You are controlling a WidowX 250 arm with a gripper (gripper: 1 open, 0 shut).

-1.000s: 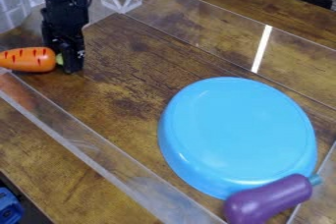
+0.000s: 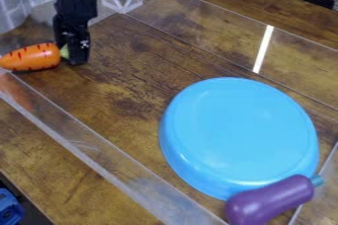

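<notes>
My black gripper [image 2: 71,43] is at the upper left, low over the wooden board beside an orange carrot [image 2: 30,57]. The carrot lies at the left edge, its green top partly hidden by the fingers. Whether the fingers are open or shut on it is unclear.
A large light blue disc [image 2: 238,130] sits on the right, with a purple eggplant [image 2: 264,201] at its lower edge. Clear walls border the wooden surface [image 2: 138,61], whose middle is free. A blue object [image 2: 7,209] shows at the bottom left corner.
The gripper has shifted slightly to the right and up, and the carrot's angle and position differ a little.
</notes>
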